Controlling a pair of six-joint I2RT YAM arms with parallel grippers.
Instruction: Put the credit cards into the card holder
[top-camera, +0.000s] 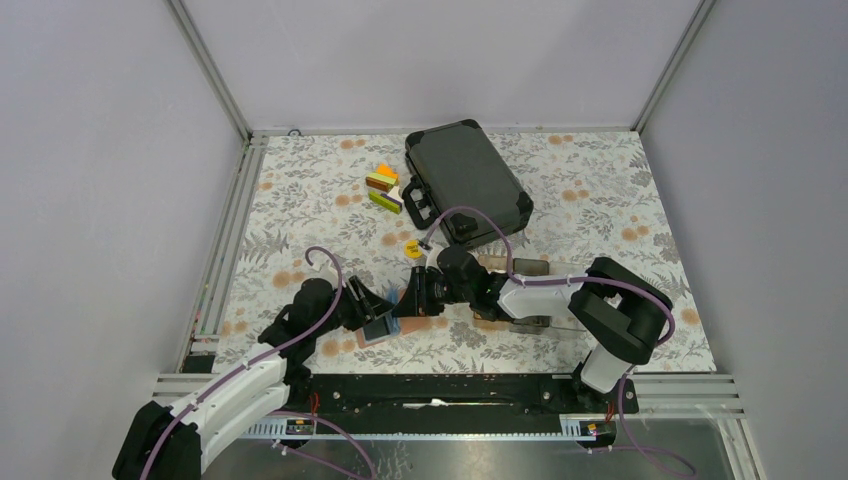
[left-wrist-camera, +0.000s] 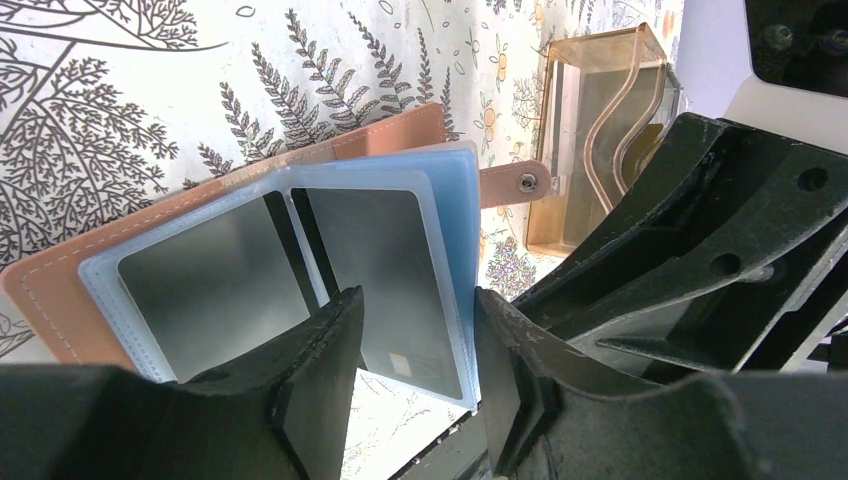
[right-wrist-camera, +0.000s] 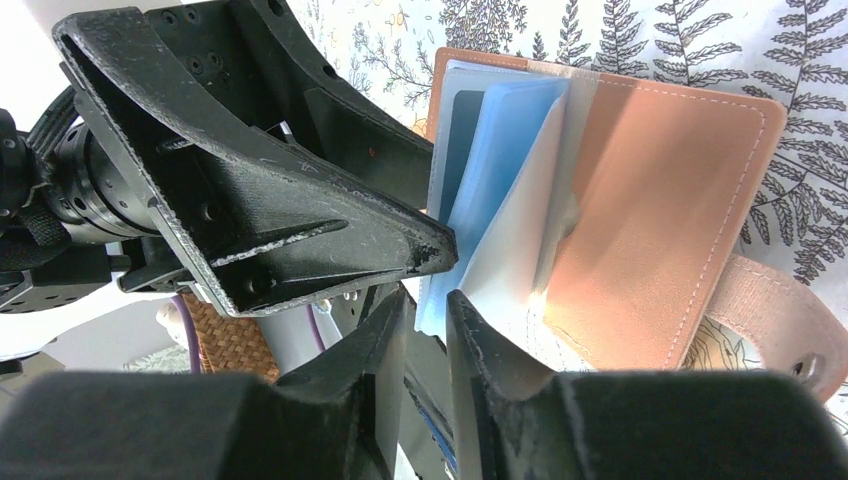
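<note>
The card holder (top-camera: 372, 335) lies open on the table, a tan leather cover with bluish sleeves. In the left wrist view, dark grey panels fill the sleeves (left-wrist-camera: 215, 270); whether these are cards I cannot tell. One sleeve leaf (left-wrist-camera: 390, 270) is raised. My left gripper is part open, its fingers either side of that leaf's lower part. On the opposite side, my right gripper stands narrowly open at the lower edge of the blue leaf (right-wrist-camera: 500, 140). The holder's bare tan flap (right-wrist-camera: 670, 200) lies to the right there. No loose card shows in either gripper.
A clear-lidded box (left-wrist-camera: 600, 140) lies beyond the holder. From above, dark pieces (top-camera: 530, 267) show partly under the right arm. A black case (top-camera: 470, 180), small coloured boxes (top-camera: 384, 200) and a yellow disc (top-camera: 412, 248) lie farther back. The table's left side is clear.
</note>
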